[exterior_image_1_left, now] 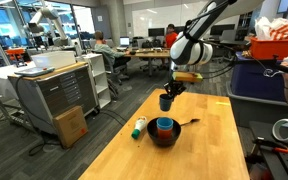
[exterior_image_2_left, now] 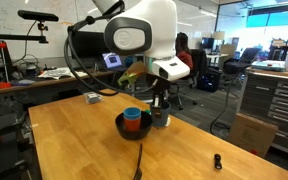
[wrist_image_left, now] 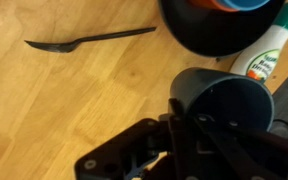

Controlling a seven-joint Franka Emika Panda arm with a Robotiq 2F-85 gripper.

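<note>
A dark grey cup (exterior_image_1_left: pixel 165 103) is in my gripper (exterior_image_1_left: pixel 171 94), raised above the table beside the black bowl (exterior_image_1_left: pixel 165 139). In the wrist view the cup (wrist_image_left: pixel 234 107) shows its open mouth, and my gripper is shut on its near wall. The second exterior view has the cup (exterior_image_2_left: pixel 160 117) hanging under the arm, just past the bowl. Inside the bowl a blue cup (exterior_image_2_left: pixel 133 113) sits on top of a red one (exterior_image_2_left: pixel 132 126). The far fingertip is partly hidden by the cup.
A dark fork (wrist_image_left: pixel 89 40) lies on the wooden table, apart from the bowl. Beside the bowl is a white bottle with a green cap (wrist_image_left: pixel 265 52). A small black object (exterior_image_2_left: pixel 217 161) lies on the table. Much of the near tabletop (exterior_image_1_left: pixel 119 160) is bare.
</note>
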